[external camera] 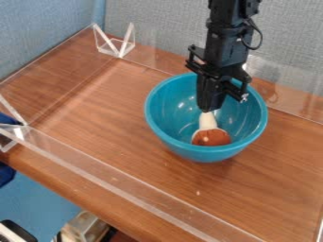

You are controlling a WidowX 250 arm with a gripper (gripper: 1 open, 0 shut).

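Note:
A teal bowl [164, 118] sits on the wooden table [89, 113] toward the right of the camera view. Inside it lies a rounded orange-brown object [211, 137] with a pale part [207, 120] pointing toward the back. My black gripper [217, 93] hangs over the back half of the bowl, above the pale part and apart from the orange-brown piece. Its fingers look close together, with nothing visible held between them.
Clear triangular supports [111, 45] stand at the back left and at the left edge. A clear low barrier runs along the table's edges. The table left of the bowl is clear.

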